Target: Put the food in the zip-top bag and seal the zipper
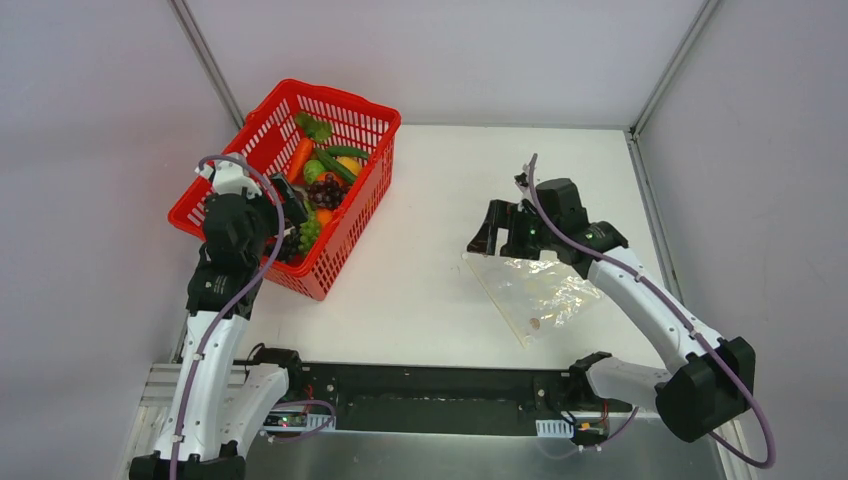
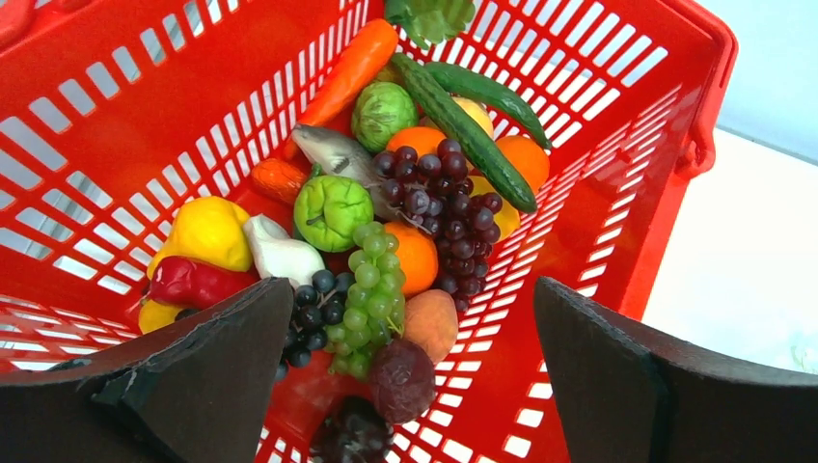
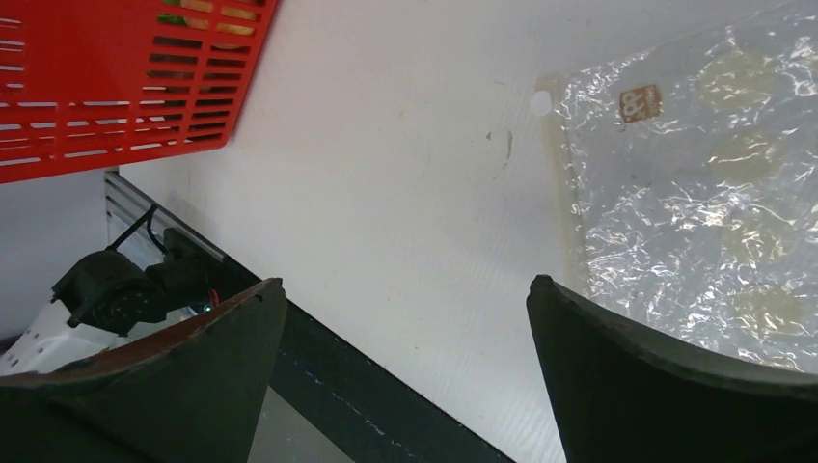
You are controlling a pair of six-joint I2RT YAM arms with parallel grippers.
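A red basket (image 1: pixel 345 260) at the left of the table holds toy food: cucumber (image 2: pixel 463 135), carrot (image 2: pixel 352 72), green pepper (image 2: pixel 331 210), dark grapes (image 2: pixel 434 193), green grapes (image 2: pixel 371 289) and more. My left gripper is open above the basket, fingers either side of the lower fruit in the left wrist view, holding nothing. A clear zip top bag (image 3: pixel 685 193) lies flat on the table's right side. My right gripper stands open above the table by the bag's zipper edge, nothing between its fingers.
The white table (image 1: pixel 430 310) is bare between basket and bag and toward the back. Walls and metal rails bound it at the back and sides, with a dark frame along the front edge.
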